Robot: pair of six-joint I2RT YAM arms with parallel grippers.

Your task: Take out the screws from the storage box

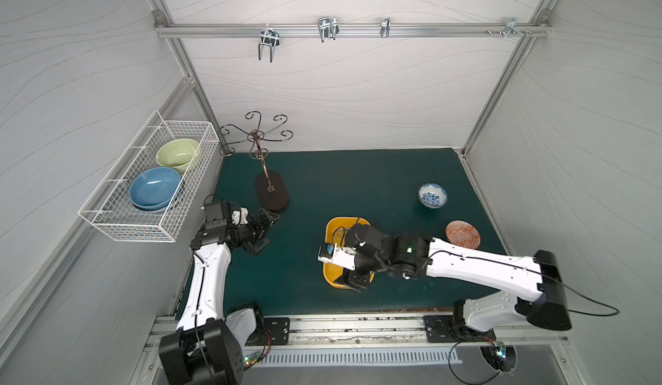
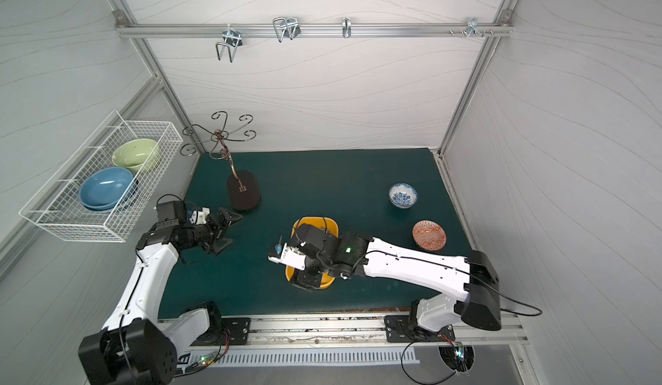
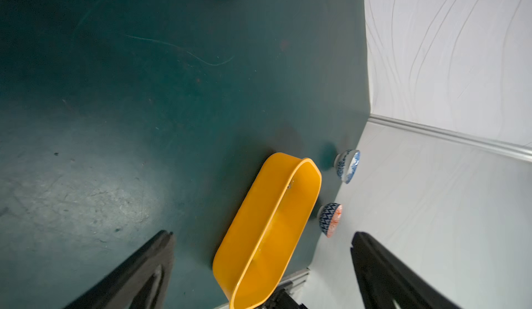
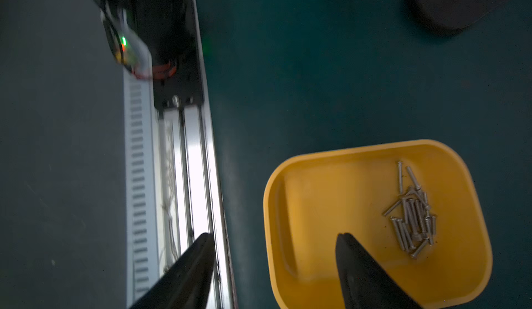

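A yellow storage box [image 4: 327, 203] sits on the green table near its front middle, with several silver screws [image 4: 412, 214] heaped toward one end. My right gripper is open above the box, its fingers blurred at the bottom of the right wrist view, nothing between them; from the top views its arm hides much of the box. My left gripper stands open at the table's left side, apart from the box, nothing between its fingers.
A dark stand [image 1: 272, 195] is at the back left, under a metal scroll top. A wire basket [image 1: 103, 219] with bowls hangs left. A blue-patterned bowl [image 1: 433, 195] and red-patterned bowl [image 1: 463, 234] lie right. The back middle is clear.
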